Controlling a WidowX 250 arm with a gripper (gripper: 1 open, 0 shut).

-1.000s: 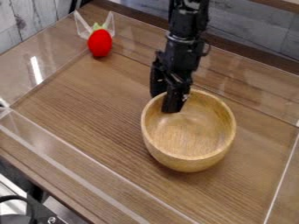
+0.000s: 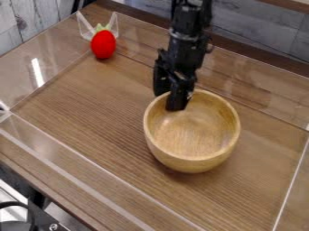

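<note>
A large tan wooden bowl (image 2: 191, 139) lies on the wooden table (image 2: 85, 135), right of centre. The black robot arm comes down from the top centre, its gripper (image 2: 172, 97) at the bowl's back-left rim. The fingertips are dark and small, so whether they are open or shut on the rim cannot be made out.
A red object (image 2: 103, 44), egg-shaped, sits at the back left, with a pale pronged piece just behind it. The left and front of the table are otherwise clear. A black cable lies at the bottom-left corner.
The bowl has shifted slightly left since about a second ago. The arm's pose over its back rim differs slightly.
</note>
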